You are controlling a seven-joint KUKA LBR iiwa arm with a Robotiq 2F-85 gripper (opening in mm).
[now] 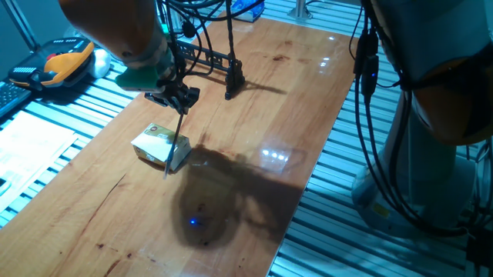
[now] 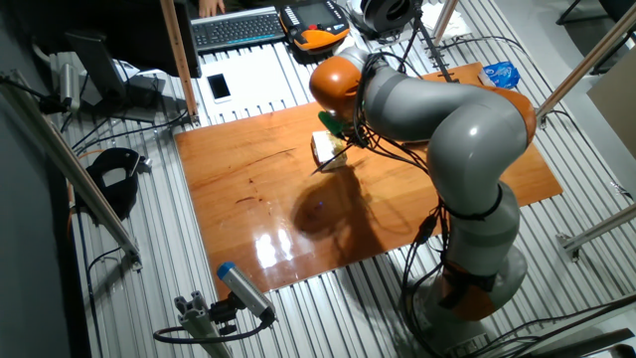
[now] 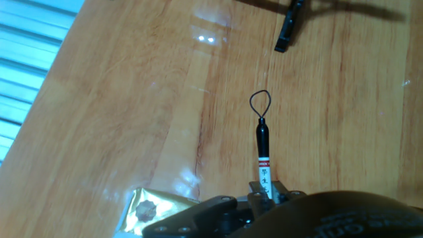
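Observation:
A slim brush (image 3: 263, 145) with a black end, a cord loop and a white label is held in my gripper, which is shut on it. From the side, the brush (image 1: 175, 140) slants downward below the gripper (image 1: 179, 101), its lower tip showing pale. It passes in front of a gold and white box (image 1: 157, 145) on the wooden table (image 1: 262, 115); whether they touch cannot be told. The box (image 3: 155, 210) also shows at the bottom of the wrist view, partly hidden by the gripper. In the second exterior view the arm covers most of the gripper.
A black rack (image 1: 233, 75) stands on the table beyond the gripper, one black foot (image 3: 287, 30) of it in the wrist view. A blue packet (image 1: 246, 9) lies at the far end. The table's near part is bare, apart from the arm's shadow.

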